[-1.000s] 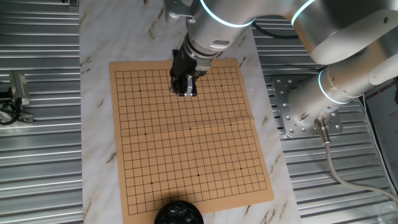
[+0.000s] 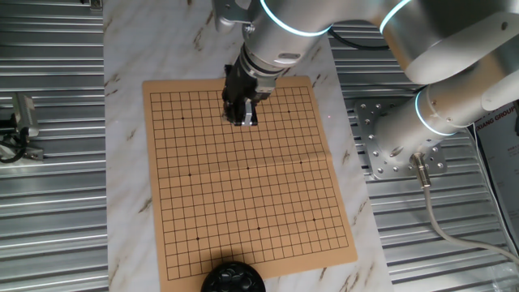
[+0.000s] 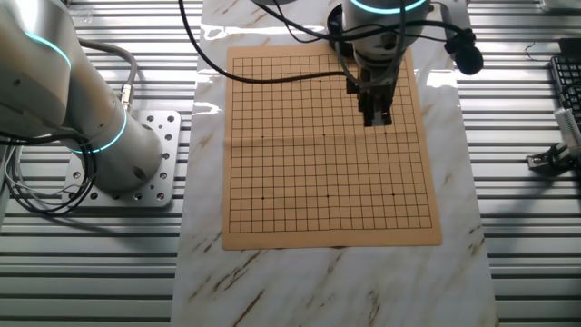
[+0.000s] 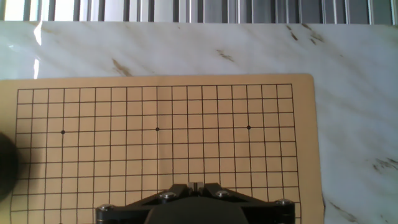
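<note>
A tan board (image 2: 211, 195) with a black line grid lies flat on the marble-patterned top, its playing surface bare. At one edge of it sits a round black bowl (image 2: 233, 278), apparently with glossy black pieces inside, cut off by the frame. The wrist view catches only the side of this dark bowl (image 4: 6, 165) at its left border. Above the board hangs my gripper (image 2: 246, 122), pointing down. Seen from the wrist, the gripper is shut, its fingertips together and nothing visible between them.
The marble-patterned surface (image 3: 272, 286) around the board is clear. Slatted metal (image 2: 49, 219) runs beyond its edges. Loose black cables (image 3: 263, 80) loop from the arm over the board. A small metal device (image 2: 24, 122) stands well off to one side.
</note>
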